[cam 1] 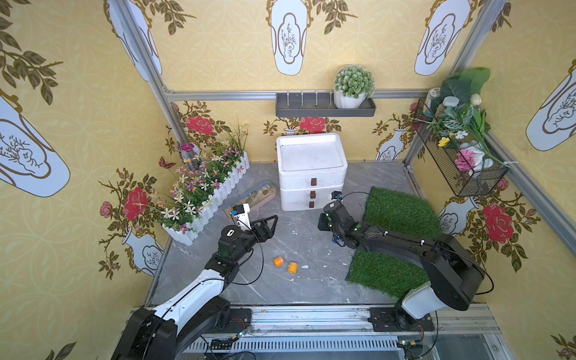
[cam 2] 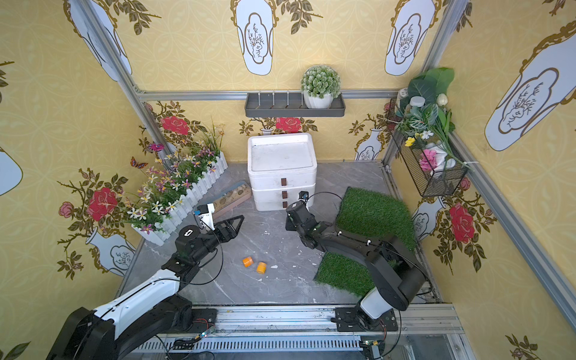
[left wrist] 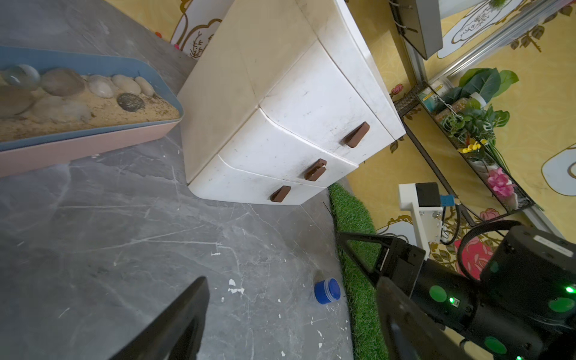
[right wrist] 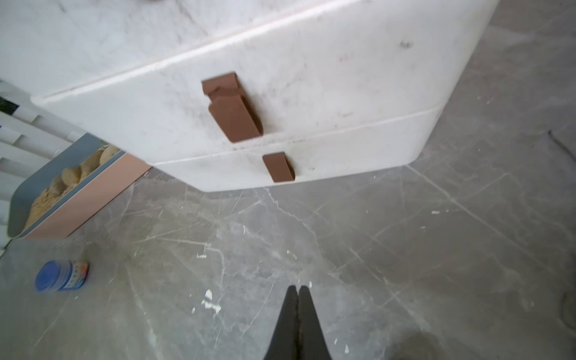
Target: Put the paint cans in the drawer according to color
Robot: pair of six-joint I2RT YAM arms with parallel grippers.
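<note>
Two orange paint cans (cam 1: 278,261) (cam 1: 292,267) lie on the table between the arms. One blue can (left wrist: 327,291) stands beside the grass mat, partly under the right arm in the top views. Another blue can (right wrist: 61,275) lies near the sand tray in the right wrist view. The white drawer unit (cam 1: 310,180) is at the back, its drawers closed. In front of it my right gripper is shut, its fingertips together and nothing between them. My left gripper stands open over the left of the table, with no can between its fingers.
A sand-and-stone tray (cam 1: 259,198) lies left of the drawers, beside a white-fenced flower box (cam 1: 210,207). Green grass matting (cam 1: 399,210) covers the right side under the right arm. The grey table is clear in front of the drawers.
</note>
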